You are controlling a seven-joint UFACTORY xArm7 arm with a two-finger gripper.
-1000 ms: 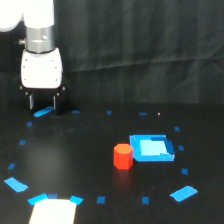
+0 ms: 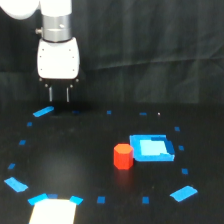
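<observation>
A red block (image 2: 123, 156) with an angular, many-sided outline stands on the black table. Just right of it and slightly farther back is a blue tray (image 2: 165, 156) with a pale patch inside. A cream-coloured square (image 2: 53, 212) sits at the near left, cut off by the bottom edge of the view. My gripper (image 2: 60, 96) hangs at the far left, well away from all three. Its dark fingers are apart, and nothing shows between them.
Blue tape strips, such as the near-right strip (image 2: 184, 193) and the left strip (image 2: 15, 184), lie flat around the table, with small blue marks among them. The middle left of the black surface is bare. A dark curtain hangs behind.
The gripper has shifted to the right and a little higher in the view. The red block, the blue tray and the cream square have stayed where they were.
</observation>
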